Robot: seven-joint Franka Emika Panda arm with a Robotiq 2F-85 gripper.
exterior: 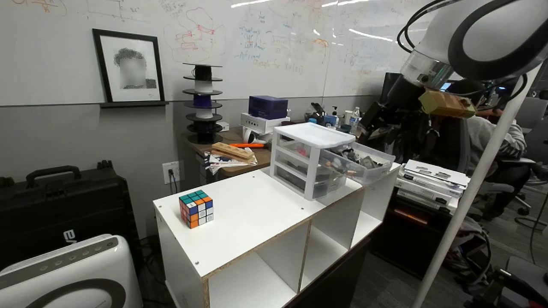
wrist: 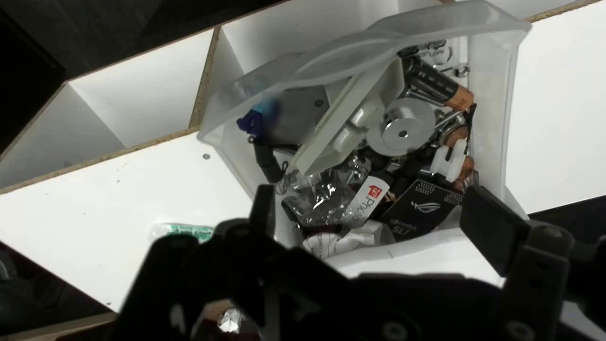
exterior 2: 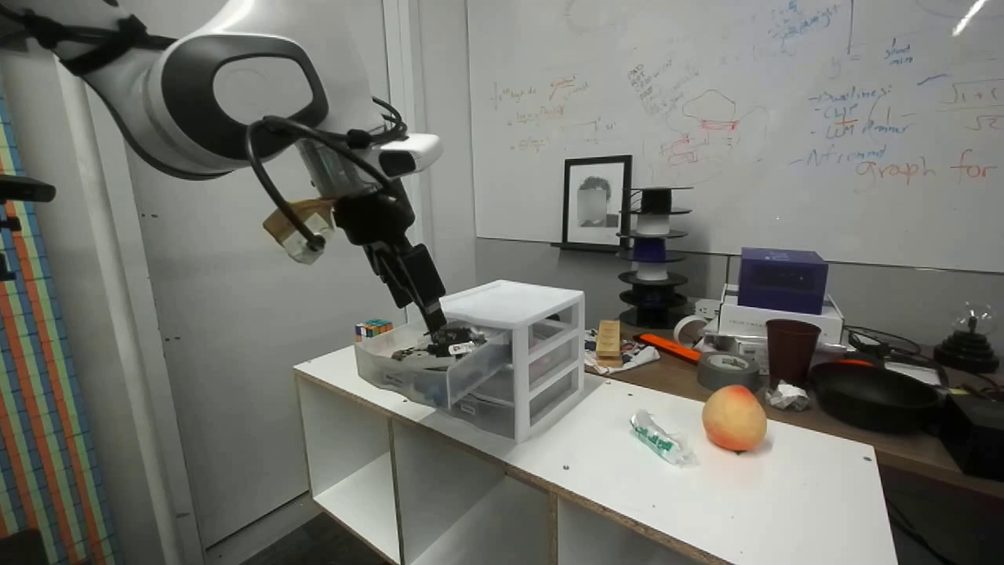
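Observation:
A white drawer unit (exterior: 316, 134) of clear plastic stands on the white shelf, its top drawer (exterior 2: 405, 375) pulled out. In that drawer lie a copper-topped battery (wrist: 437, 85), a silver disc (wrist: 401, 127), a pale plastic piece (wrist: 346, 122), a black ASUS-style card (wrist: 423, 209), a white "Photo" strip (wrist: 368, 199) and crumpled clear wrap (wrist: 321, 199). Above the drawer, my gripper is open, its fingers wide apart with nothing held between them. Exterior view 2 has the gripper (exterior 2: 431, 300) tilted down at the drawer; whether its tips touch the contents cannot be told.
A peach (exterior 2: 734, 418) and a green-white wrapper (exterior 2: 661, 438) lie on the shelf top (exterior 2: 602, 490) in exterior view 2. A Rubik's cube (exterior: 196, 208) sits on the shelf in exterior view 1. Behind, a desk holds a pan (exterior 2: 875, 394) and a cup (exterior 2: 791, 350).

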